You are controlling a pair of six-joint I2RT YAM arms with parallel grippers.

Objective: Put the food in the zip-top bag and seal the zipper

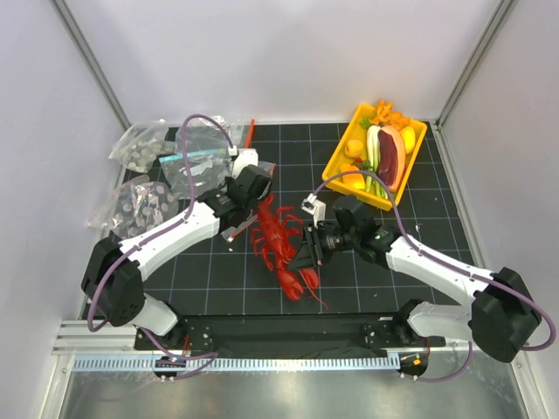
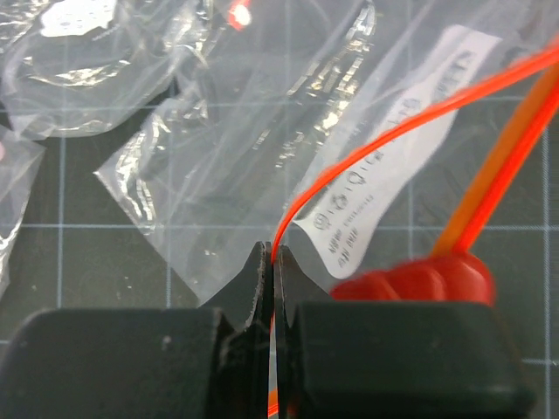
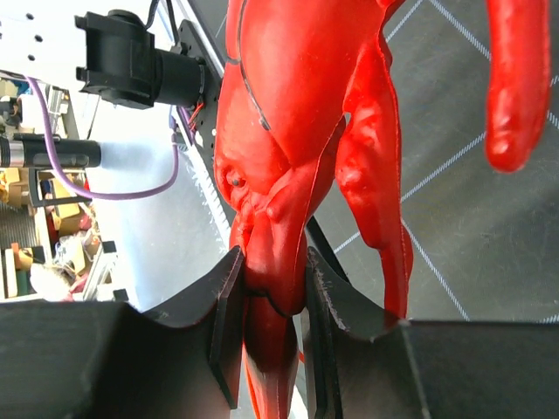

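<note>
A red toy lobster (image 1: 278,234) hangs over the table's middle, tail toward the back and claws toward the front. Its body is pinched by my right gripper, the red filling the space between the fingers. My left gripper is shut on the thin orange zip edge of a clear bag (image 2: 236,188) with a white printed label. A second orange edge (image 2: 502,161) runs apart from the first, so the mouth is spread. The blurred red lobster part (image 2: 419,284) shows by this mouth; whether it is inside cannot be told.
Other clear bags (image 1: 140,205) lie at the back left. A yellow crate (image 1: 377,199) with toy fruit and vegetables stands at the back right. Dark gridded table (image 1: 210,279) is bare at the front, left of the lobster.
</note>
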